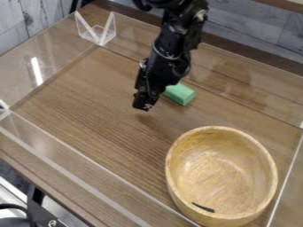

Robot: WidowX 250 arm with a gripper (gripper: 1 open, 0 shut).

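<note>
The black robot arm reaches down from the top centre of the camera view, its gripper (151,96) low over the wooden table (95,124). A green block (182,93) lies just to the right of the gripper, partly behind the arm. The fingers are dark and small, so I cannot tell how far apart they are or whether anything is between them.
A large tan oval bowl (221,173) stands at the front right. Clear plastic frames sit at the back left and left edge. The left and middle of the table are clear, with a wall along the back right.
</note>
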